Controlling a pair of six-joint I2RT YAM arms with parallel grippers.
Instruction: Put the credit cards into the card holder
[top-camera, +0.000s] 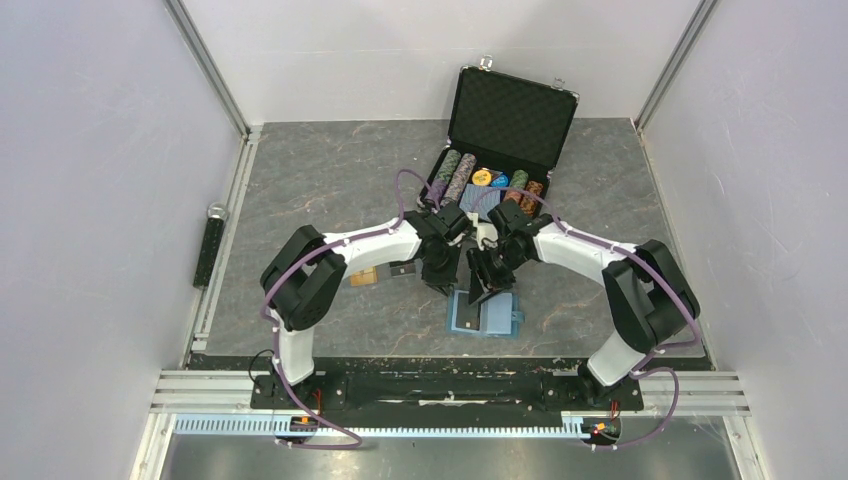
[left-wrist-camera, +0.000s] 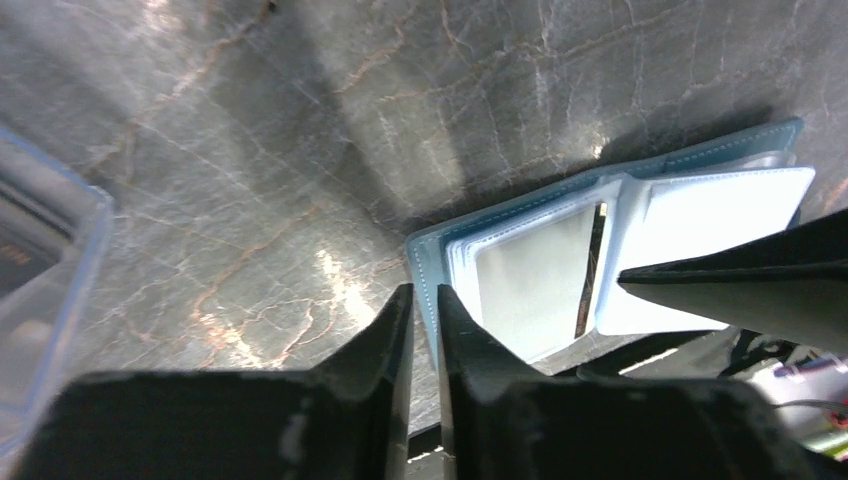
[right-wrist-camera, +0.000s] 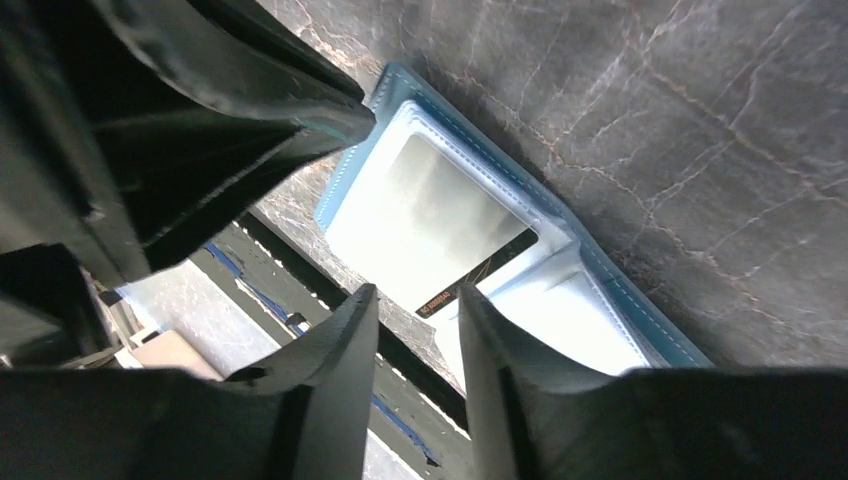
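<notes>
The light-blue card holder (top-camera: 499, 334) lies opened flat near the table's front edge. A grey card with a black strip sits in its left clear pocket, also visible as a silver card (right-wrist-camera: 440, 215) in the right wrist view. White plastic covers the other half (left-wrist-camera: 730, 225). My left gripper is narrowly open beside the holder's left corner, nothing between its fingers. Over the holder, my right gripper stands open and empty. In the top view the arms partly hide the holder's back edge.
A clear box (left-wrist-camera: 50, 340) with something dark inside lies left of the holder. An orange-tan card-like item (top-camera: 363, 277) is further left. At the back stands an open black case (top-camera: 512, 110) with chips. The two grippers are close together.
</notes>
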